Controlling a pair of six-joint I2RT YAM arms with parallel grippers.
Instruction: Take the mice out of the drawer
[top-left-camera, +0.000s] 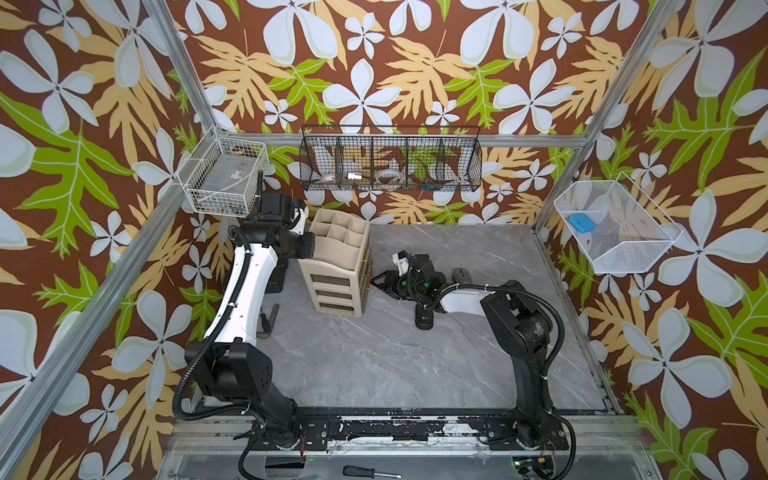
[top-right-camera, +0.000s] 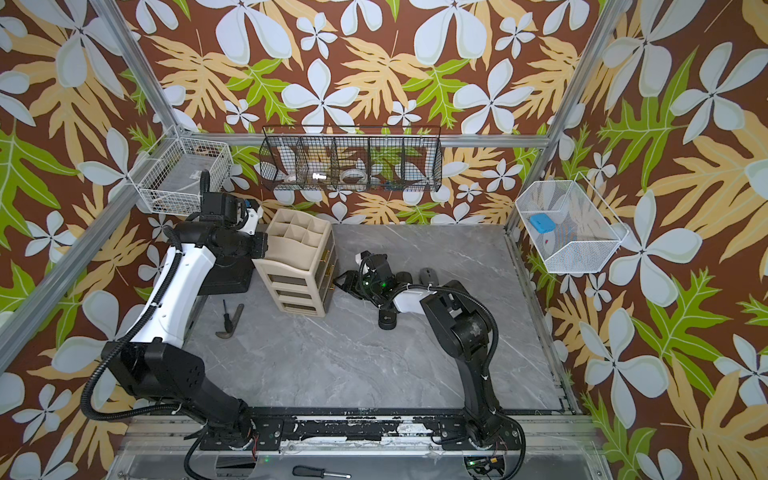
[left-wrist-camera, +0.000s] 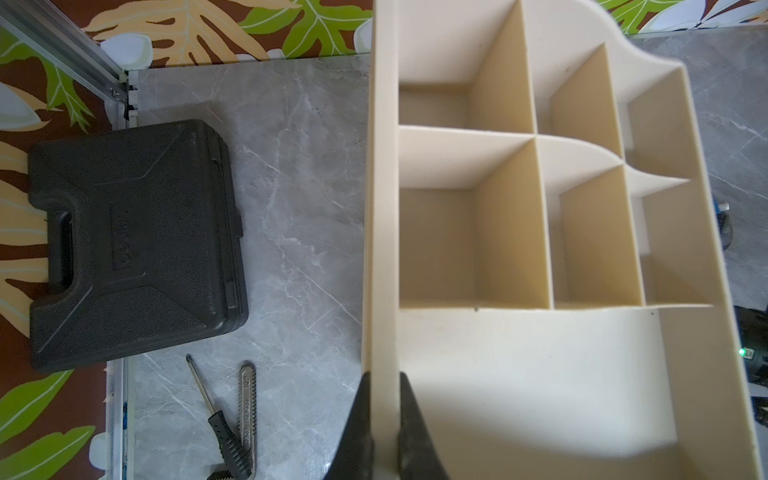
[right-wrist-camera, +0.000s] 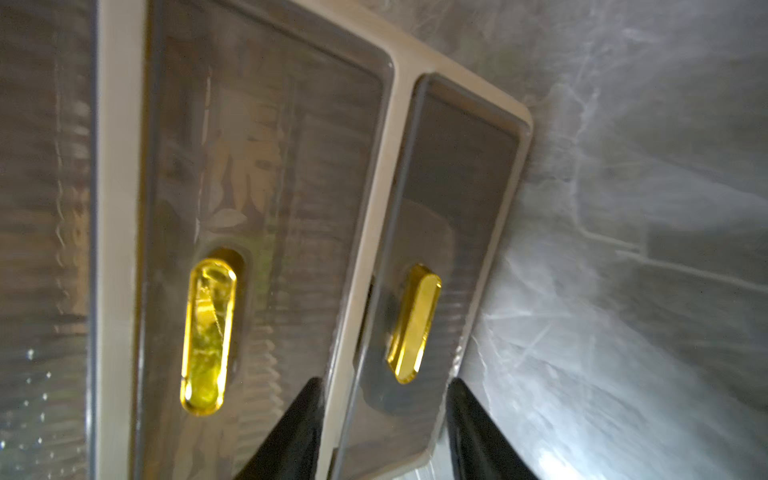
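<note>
The beige cabinet (top-left-camera: 334, 252) stands left of the table's middle, its clear drawers with gold handles facing right. In the right wrist view the middle drawer's handle (right-wrist-camera: 209, 336) and the end drawer's handle (right-wrist-camera: 414, 324) show; both fronts look closed. My right gripper is open before them, nothing between its fingers. My left gripper is shut on the cabinet's thin side wall (left-wrist-camera: 384, 240). One black mouse (top-left-camera: 424, 317) lies on the table below the right gripper, and another mouse (top-right-camera: 429, 276) lies behind the right arm. A third dark shape (top-right-camera: 404, 278) is partly hidden there.
Left of the cabinet lie a black case (left-wrist-camera: 136, 240), a screwdriver (left-wrist-camera: 224, 432) and a metal tool (left-wrist-camera: 247, 416). A wire basket (top-left-camera: 392, 164) hangs at the back, white baskets (top-left-camera: 616, 228) at the sides. Front and right table areas are clear.
</note>
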